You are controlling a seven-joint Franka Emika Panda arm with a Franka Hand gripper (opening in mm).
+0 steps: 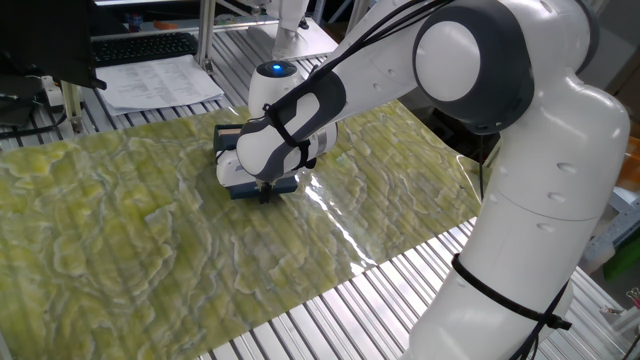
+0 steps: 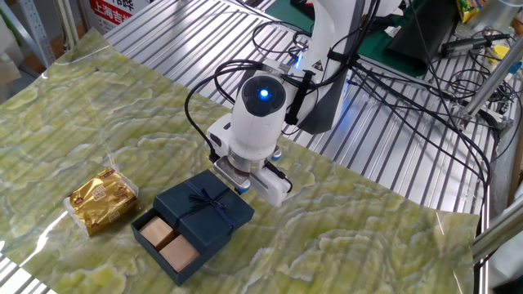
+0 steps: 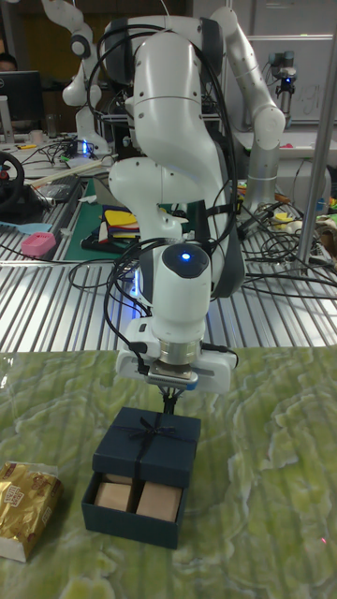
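A dark blue gift box (image 2: 174,273) stands on the green marbled sheet. Its lid (image 3: 129,443), topped with a black ribbon bow (image 2: 204,203), sits shifted toward the arm. That leaves the front part of the box uncovered, where a pair of beige blocks (image 3: 157,501) shows inside. My gripper (image 3: 169,404) points down at the lid's arm-side edge, its black fingers close together there. From the side, one dark finger (image 1: 264,192) shows against the lid's edge. The lid and hand hide the tips, so whether they clasp the edge is unclear.
A gold-wrapped packet (image 2: 102,202) lies beside the box, a short gap away. The marbled sheet (image 1: 110,240) is bare over a wide area otherwise. Loose cables (image 2: 425,139) run across the slatted table behind the arm.
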